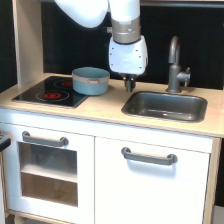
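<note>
A grey-blue pot point(91, 86) stands upright at the right edge of the black stove top, partly on the wooden counter. My gripper point(129, 85) points down over the counter, just right of the pot and left of the sink. Its dark fingers are small and blurred against the counter's back edge. Whether they are apart or closed does not show, nor whether anything is between them. The pot's inside is mostly hidden by its near wall.
The stove top point(45, 93) has red-ringed burners. A dark sink point(165, 106) with a grey faucet point(176, 72) takes up the right side. Wooden counter point(112, 106) lies bare between pot and sink. Below are cabinet doors with handles.
</note>
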